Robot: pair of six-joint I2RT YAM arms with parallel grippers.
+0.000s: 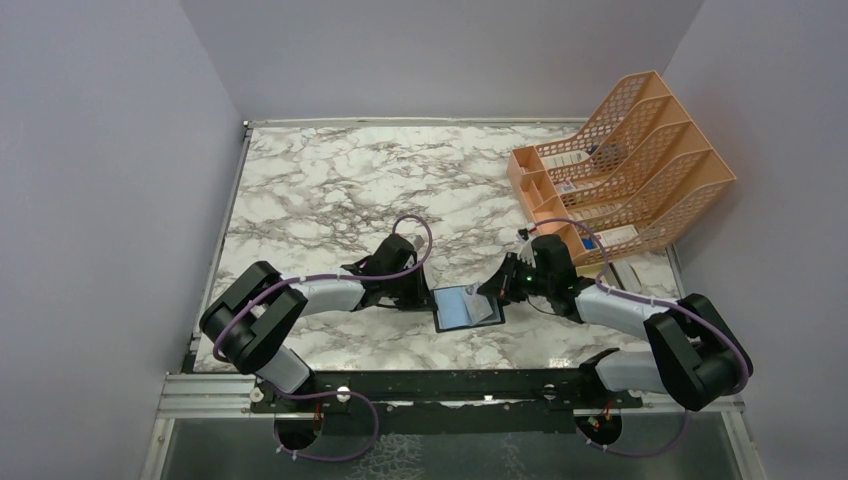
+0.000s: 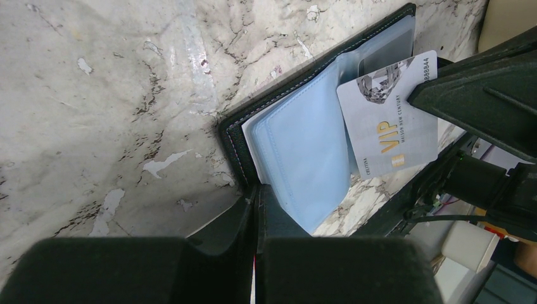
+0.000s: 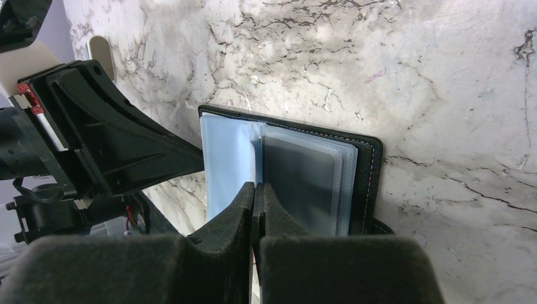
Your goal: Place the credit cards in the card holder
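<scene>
The card holder lies open on the table, dark-edged with pale blue clear sleeves. A silver VIP card stands tilted over its right part, one edge against the opening beside the blue sleeve; how far it is inside cannot be told. My right gripper is shut on this card, which appears edge-on as a thin line in the right wrist view. At the holder's left edge, my left gripper has its fingertips close together on the border, with little gap showing. The exact contact there is partly hidden.
An orange divided rack with several items inside stands at the back right, close behind the right arm. Bare marble table stretches behind the holder and to the left.
</scene>
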